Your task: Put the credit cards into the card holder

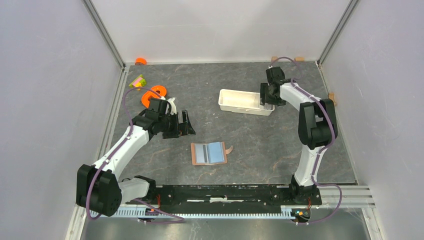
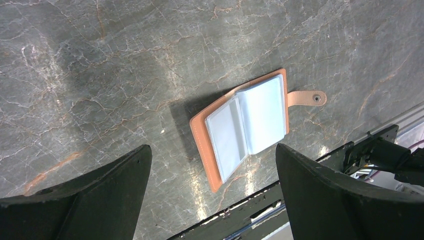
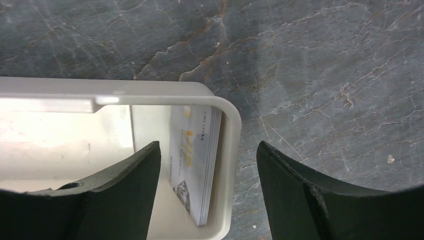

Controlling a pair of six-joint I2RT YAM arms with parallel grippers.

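An open tan leather card holder (image 1: 215, 153) with pale sleeves and a snap strap lies at the lower middle; the left wrist view shows it (image 2: 262, 112) between and beyond the open fingers of my left gripper, which hangs empty over the table. A stack of silver-grey cards (image 3: 192, 155) leans against the end wall inside a white tray (image 1: 237, 100). My right gripper is open over that end of the tray, one finger on each side of the end wall, with nothing gripped.
Orange rings (image 1: 153, 94) and a small green-and-pink toy (image 1: 137, 81) sit at the back left. An orange object (image 1: 140, 61) and small wooden blocks (image 1: 299, 59) lie along the back edge. The middle of the table is clear.
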